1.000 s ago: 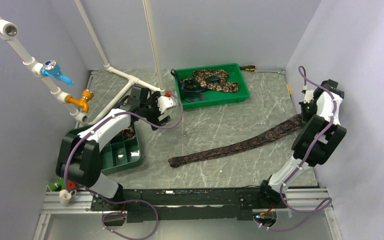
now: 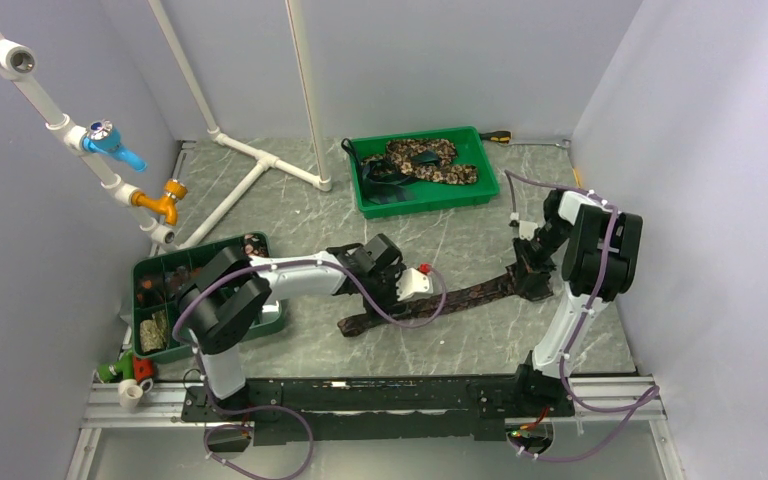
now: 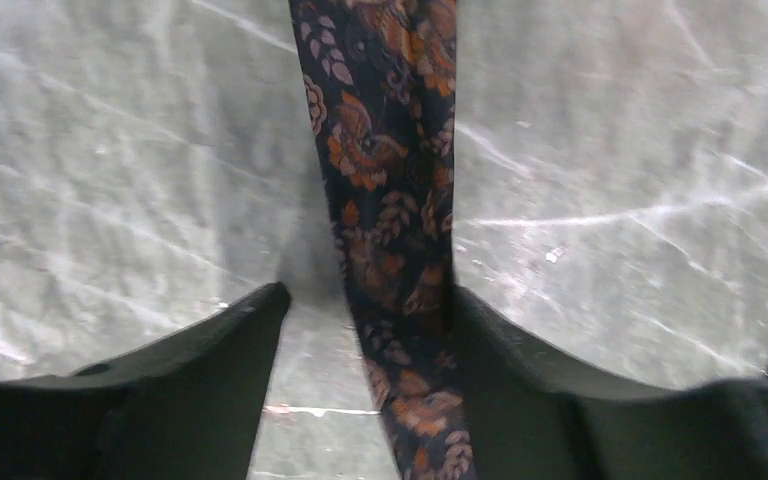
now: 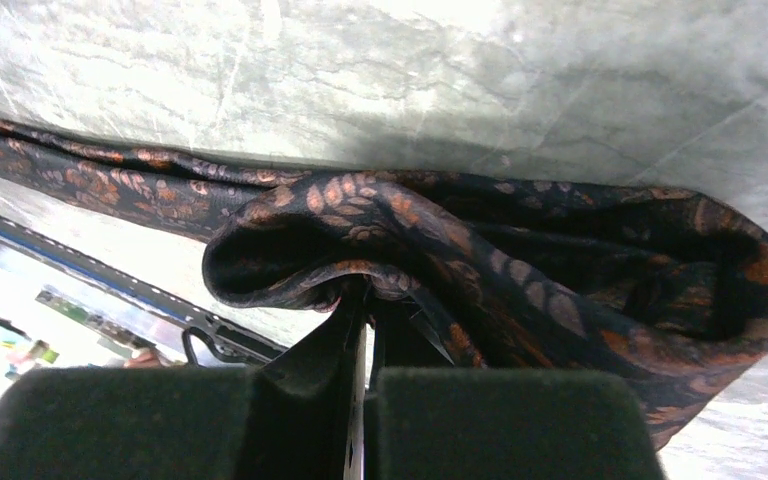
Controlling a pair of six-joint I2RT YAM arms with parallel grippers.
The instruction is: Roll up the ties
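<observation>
A dark tie with orange floral print [image 2: 470, 296] lies across the table from front centre to right. My left gripper [image 2: 392, 305] is over its left part; in the left wrist view its blurred fingers are apart, with the strip [image 3: 390, 210] between and below them, the right finger at its edge. At the right, my right gripper is shut at a bunched, looped fold of the tie [image 4: 570, 320]; whether fabric is pinched between its fingertips is hidden.
A green tray [image 2: 390, 208] with more ties and straps stands at the back. A compartmented box [image 2: 270, 315] is at the left, beside white pipes. The right wall is close to my right arm.
My left gripper has come forward and right onto the tie. My right gripper has moved left from the wall, and the tie's right end is now bunched.
</observation>
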